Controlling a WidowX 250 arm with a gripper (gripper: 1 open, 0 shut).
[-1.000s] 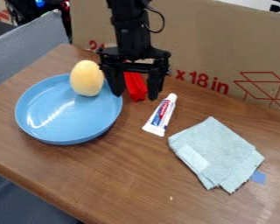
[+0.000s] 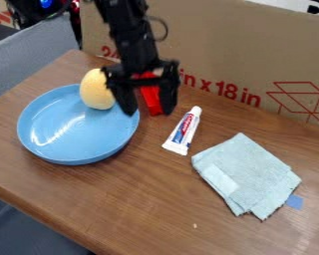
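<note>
My black gripper [image 2: 147,92] hangs over the back of the table, between a yellow rounded object [image 2: 96,97] and a white toothpaste tube [image 2: 182,130]. A red object [image 2: 152,100] is partly hidden behind it. The arm is blurred, and whether the fingers are open or hold anything is unclear. A blue plate [image 2: 63,133] lies at the left, and a folded pale blue cloth [image 2: 245,172] lies at the right.
A cardboard box wall [image 2: 255,65] stands along the back. The front of the wooden table [image 2: 149,214] is clear. A grey surface lies beyond the table's left edge.
The arm and gripper have shifted slightly, toward the left compared with a second ago. The objects on the table look unmoved.
</note>
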